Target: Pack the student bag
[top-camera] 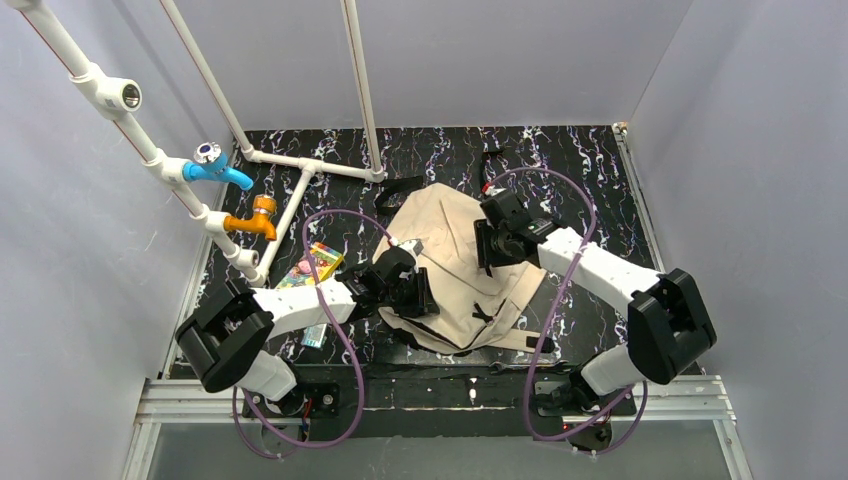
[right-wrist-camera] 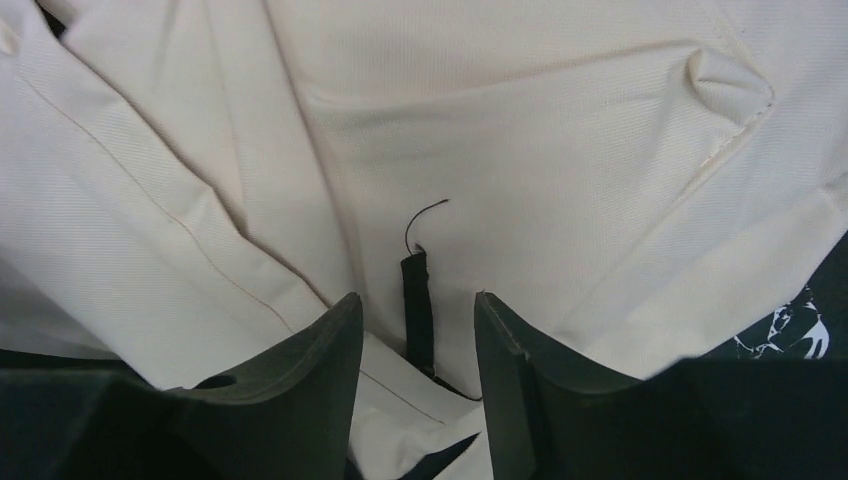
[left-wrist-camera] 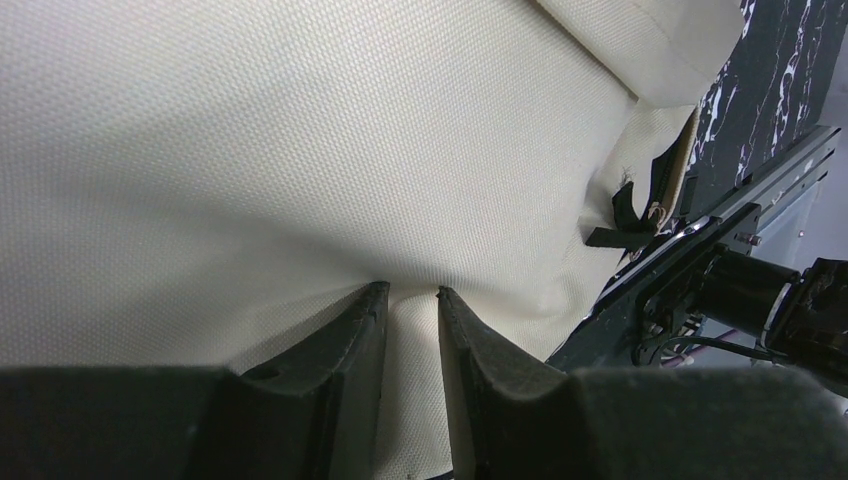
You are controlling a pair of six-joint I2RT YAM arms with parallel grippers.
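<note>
A beige cloth bag (top-camera: 462, 270) lies flat in the middle of the table, its straps spread around it. At the bag's left front side my left gripper is shut on a fold of the bag's cloth (left-wrist-camera: 408, 350). Above the right half of the bag, my right gripper stands open. A black zipper pull (right-wrist-camera: 417, 310) with a thin cord shows in the gap between its fingers, neither of them gripping it. To the left of the bag lies a colourful book (top-camera: 327, 262), partly hidden by the left arm.
A small light-blue item (top-camera: 314, 335) lies beneath the left forearm. White pipes with a blue tap (top-camera: 217, 170) and an orange tap (top-camera: 255, 217) stand at the left. Bare table (top-camera: 590, 165) shows at the back right.
</note>
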